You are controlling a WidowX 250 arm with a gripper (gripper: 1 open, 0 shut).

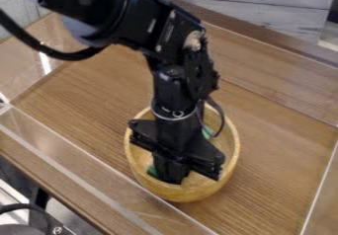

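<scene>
A round tan wooden bowl (212, 183) sits on the wooden table. My black gripper (164, 168) is down inside it, over a small green object (208, 131) that shows only in slivers around the gripper. The fingertips are mostly hidden behind the gripper's own body, so whether they are apart or together, and whether anything is between them, is unclear.
The wooden table (82, 86) is clear to the left and right of the bowl. A clear raised edge runs along the near left, and a pale wood-grain wall stands at the back.
</scene>
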